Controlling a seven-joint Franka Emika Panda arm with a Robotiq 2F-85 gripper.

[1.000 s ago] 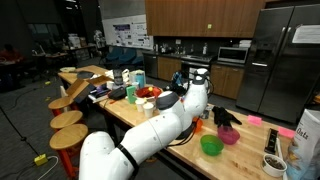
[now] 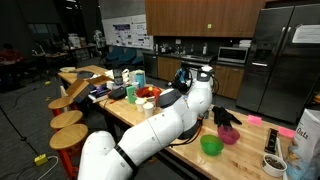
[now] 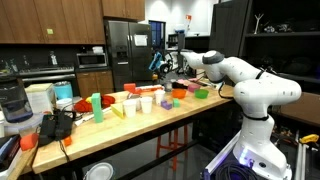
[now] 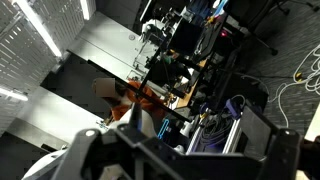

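Observation:
My gripper (image 3: 158,62) is raised high above the far part of the long wooden table, tilted, and small in exterior view 2. In the wrist view its dark fingers (image 4: 270,150) stand apart along the lower edge, with nothing seen held between them. On the table, a green bowl (image 2: 211,145) and a pink bowl (image 2: 229,136) sit close together, right of the arm in exterior view 1. Beyond the pink bowl is a black item (image 2: 225,118) whose kind is unclear. White cups (image 3: 146,104) stand farther along the tabletop.
A white bowl (image 2: 274,165) with dark contents and a white container (image 2: 305,138) are at the table's right end in exterior view 1. Round stools (image 2: 68,136) line the table's side. A green box (image 3: 97,106) stands among clutter at the other end.
The arm has shifted slightly in exterior view 1, mostly around its elbow and upper links. The bowls and cups appear unmoved.

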